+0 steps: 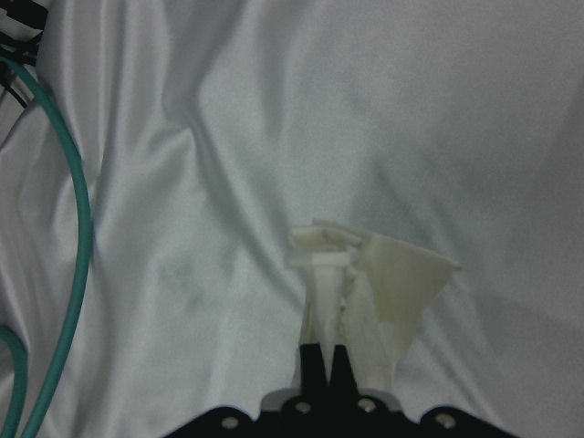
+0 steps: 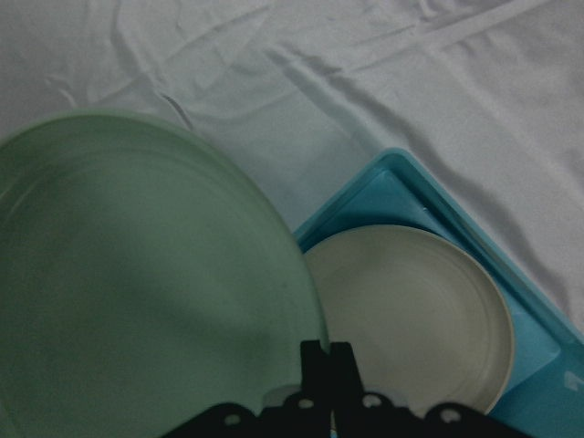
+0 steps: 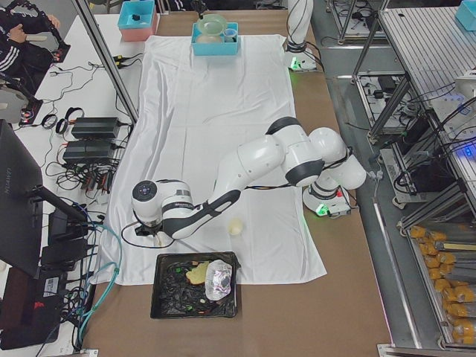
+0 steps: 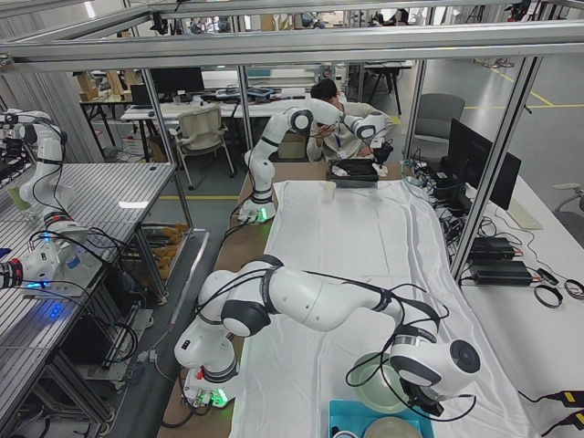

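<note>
In the left wrist view my left gripper is shut on a blurred cream, crumpled piece (image 1: 401,292) with a white strip, over the white cloth (image 1: 493,137). In the camera left view that arm reaches left, above the black tray (image 3: 178,301). My right gripper is shut on the rim of a green plate (image 2: 146,265), held at the blue bin (image 2: 538,374), partly over a beige plate (image 2: 411,310) inside it.
The black tray holds a yellow piece (image 3: 196,274) and foil (image 3: 218,280). A pale round item (image 3: 235,227) lies nearby on the cloth. Cables and a monitor (image 3: 18,201) line the left edge. The cloth's middle is clear.
</note>
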